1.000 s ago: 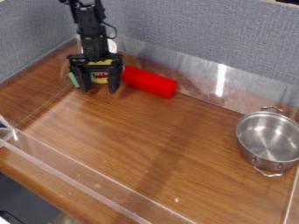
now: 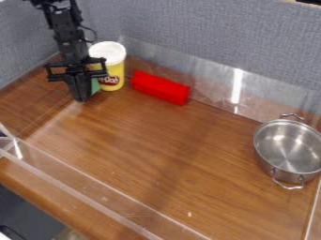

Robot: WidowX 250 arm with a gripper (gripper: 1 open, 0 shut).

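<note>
The black gripper (image 2: 78,82) hangs at the back left of the wooden table, low over a small green object (image 2: 94,87) that it partly hides. Just to its right stands a white and yellow tub (image 2: 109,66). Its fingertips are small and dark; they look shut, with nothing clearly between them. A red rectangular block (image 2: 160,87) lies flat right of the tub.
A steel pot (image 2: 286,148) with two handles stands at the right edge. The middle and front of the table (image 2: 163,169) are clear. Clear panels border the table at the back and front left.
The gripper has moved left from in front of the tub, uncovering more of it and covering more of the green object.
</note>
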